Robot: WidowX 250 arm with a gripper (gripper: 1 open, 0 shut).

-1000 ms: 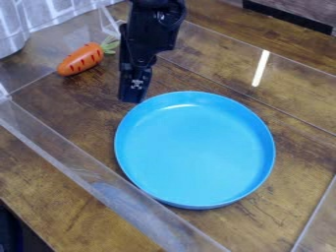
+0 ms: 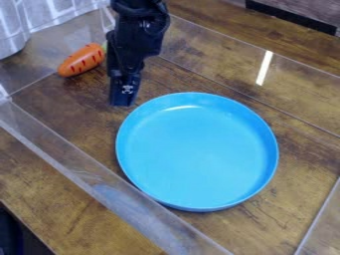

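Observation:
The black robot gripper [image 2: 123, 80] hangs at the upper left over the wooden table, just beyond the blue plate's far left edge. Its fingers point down; whether they stand apart is hard to make out. An orange carrot [image 2: 82, 60] lies left of the gripper, partly hidden toward its top end by the arm. The large blue plate [image 2: 197, 151] takes up the middle and lower part of the view, empty.
A clear plastic rim [image 2: 80, 169] runs along the left and lower edge. White cloth or plastic [image 2: 24, 22] sits at the top left. The wooden table is bare to the right and behind the plate.
The gripper has moved a little to the left, toward the carrot, and now covers more of its green top. The plate and carrot have stayed put.

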